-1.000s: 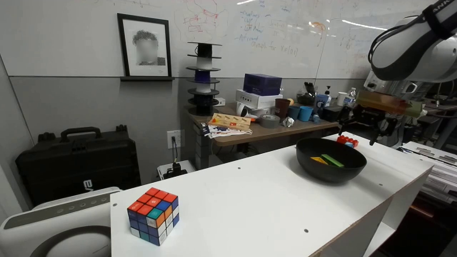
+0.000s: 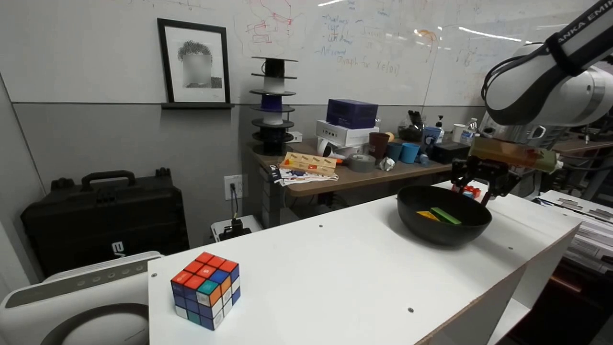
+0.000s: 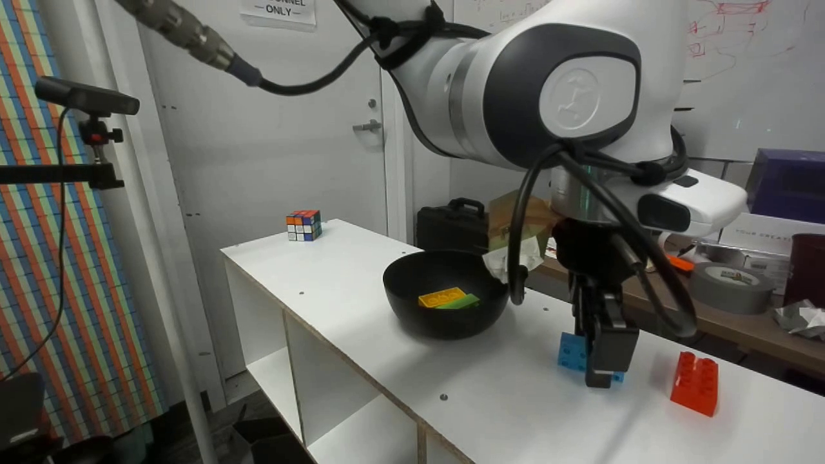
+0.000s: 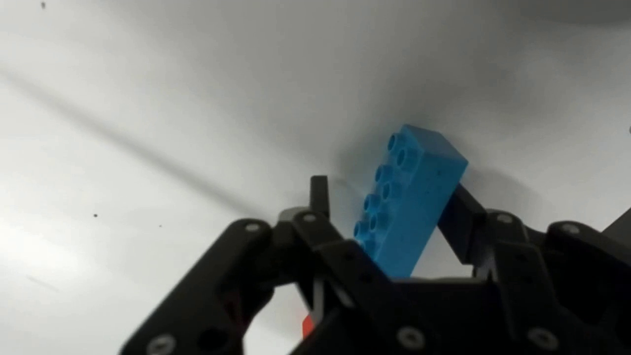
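A blue brick point(image 4: 420, 207) lies on the white tabletop between the two fingers of my gripper. In the wrist view the right finger point(image 4: 464, 219) is close against one side of it, and whether they touch I cannot tell. A clear gap separates the brick's studs from the left finger point(image 4: 319, 195), so the fingers are part open. Exterior view 2 has the gripper reaching down to table height, its near finger point(image 3: 607, 348) hiding part of the blue brick point(image 3: 572, 353).
A red brick point(image 3: 696, 384) stands close by. The black bowl point(image 3: 410, 298) holds a yellow brick point(image 3: 441, 297) and a green brick point(image 3: 462, 302). At the table's far end sits a Rubik's cube point(image 2: 205, 290). Between cube and bowl the tabletop point(image 2: 322, 270) is clear.
My gripper has come down and a little to the left in exterior view 1, and its fingers stand closer together. Bowl and cube have not moved.
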